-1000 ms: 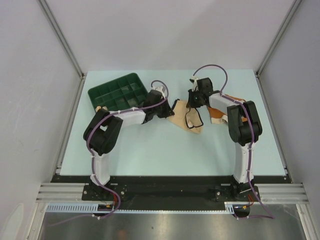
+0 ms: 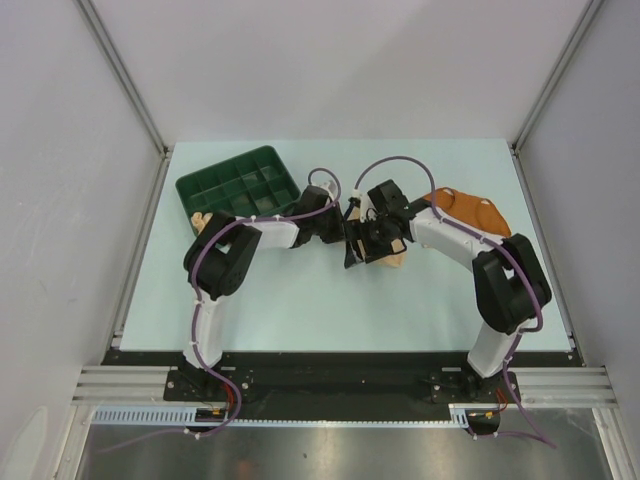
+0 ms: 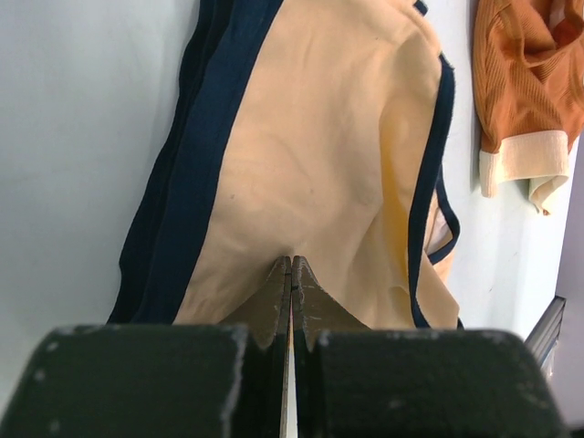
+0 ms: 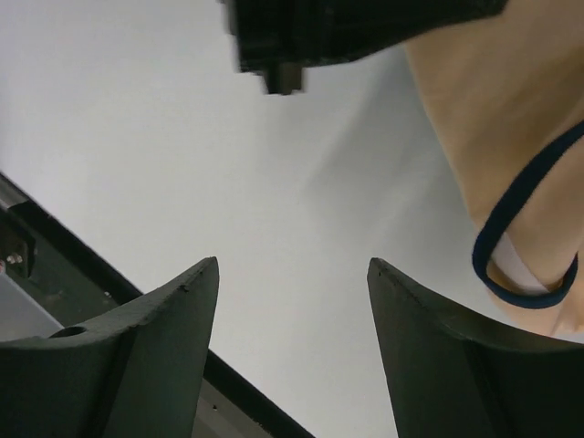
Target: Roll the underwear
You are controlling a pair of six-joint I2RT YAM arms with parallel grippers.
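Note:
Beige underwear (image 3: pixel 310 137) with navy trim lies on the white table, partly folded along one side; in the top view it is mostly under my arms. My left gripper is shut, its tips low on the beige cloth, with no cloth clearly between them. My right gripper stands open over bare table beside the garment (image 4: pixel 493 100), whose navy loop shows at the right of the right wrist view.
A green divided box (image 2: pixel 225 180) with a few rolled items sits back left. An orange garment lies to the right. The front of the table (image 2: pixel 330 310) is clear.
My right arm has swung left and toward the front, now over the underwear near my left gripper. The left gripper has shifted slightly right over the last second.

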